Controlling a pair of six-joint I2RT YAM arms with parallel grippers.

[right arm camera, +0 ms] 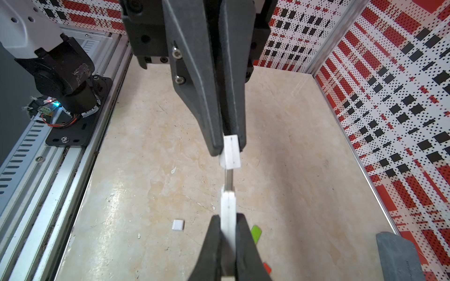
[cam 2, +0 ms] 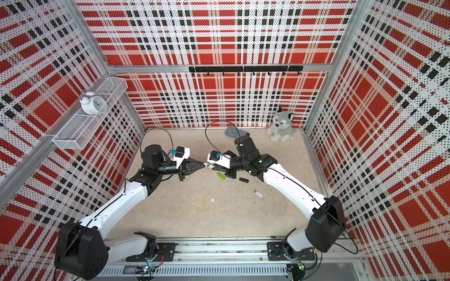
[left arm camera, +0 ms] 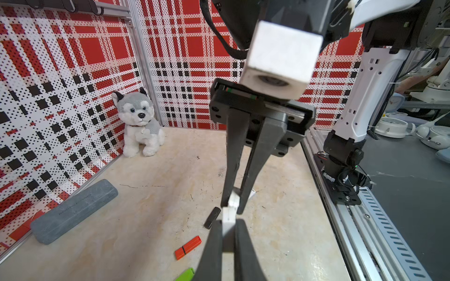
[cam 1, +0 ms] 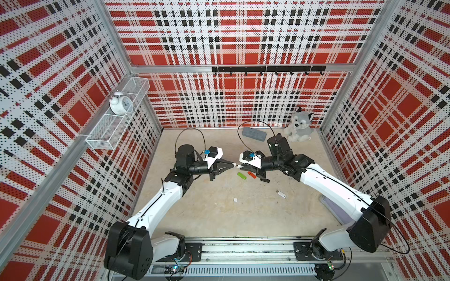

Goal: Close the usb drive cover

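In the right wrist view, a white USB drive body (right arm camera: 228,206) sits upright in that picture between the fingers of my right gripper, which is shut on it. Its metal plug (right arm camera: 228,180) points at a small white cover (right arm camera: 230,152) clasped by the opposite, left gripper. Some bare metal shows between the two white pieces; how far the plug reaches into the cover is hidden. The left wrist view shows my left gripper shut and the two white pieces in line. Both grippers meet tip to tip above the table (cam 1: 206,210).
Below lie a green drive (cam 1: 241,175), a red drive (left arm camera: 188,247), a black drive (left arm camera: 212,218) and a white drive (cam 1: 281,194). A small white square piece (right arm camera: 178,224) rests apart. At the back are a grey case (cam 1: 254,134) and a plush dog (cam 1: 300,125). The front table is mostly clear.
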